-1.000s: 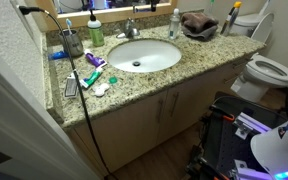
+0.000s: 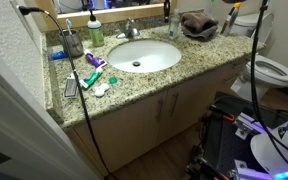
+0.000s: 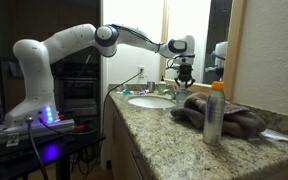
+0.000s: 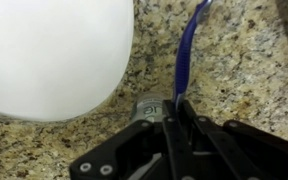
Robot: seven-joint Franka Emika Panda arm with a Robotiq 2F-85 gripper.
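A slim blue-handled item (image 4: 185,55), perhaps a toothbrush or razor, runs up from between my fingertips in the wrist view. My gripper is shut on its lower end, above the speckled countertop. Just under the fingers, partly hidden by them, is the pale top of a clear bottle (image 4: 150,106). In exterior view 2 my gripper (image 3: 183,82) hangs over the counter behind the sink, close above a clear bottle (image 3: 180,97). How deep the blue item's lower end reaches is hidden.
The white sink (image 4: 54,50) lies beside the gripper. A brown towel (image 3: 224,117) and an orange-capped bottle (image 3: 214,115) occupy the counter's near end in exterior view 2. A green soap bottle (image 2: 96,35), a cup (image 2: 73,43) and several small items sit left of the sink.
At the right of exterior view 1, the arm's dark cable has swung left, and part of the arm has come into the upper right. The counter items look unmoved.
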